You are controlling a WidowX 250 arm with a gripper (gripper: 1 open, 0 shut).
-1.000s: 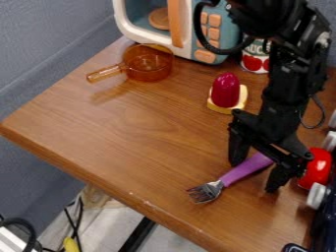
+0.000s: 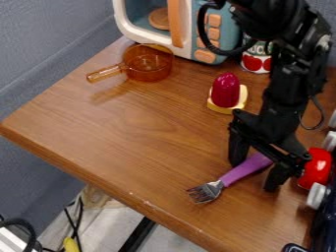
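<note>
My black gripper [image 2: 257,169] is low over the right part of the wooden table, its fingers on either side of the purple handle of a fork [image 2: 206,191]. The fork lies diagonally, metal tines toward the lower left. Whether the fingers grip the handle or stand open around it is hard to tell.
A toy microwave [image 2: 157,15] stands at the back, with an orange pan [image 2: 147,63] before it. A red dome-shaped piece on a yellow base, a red-and-white can [image 2: 256,61] and a red object [image 2: 315,169] are near the arm. The table's left half is mostly clear.
</note>
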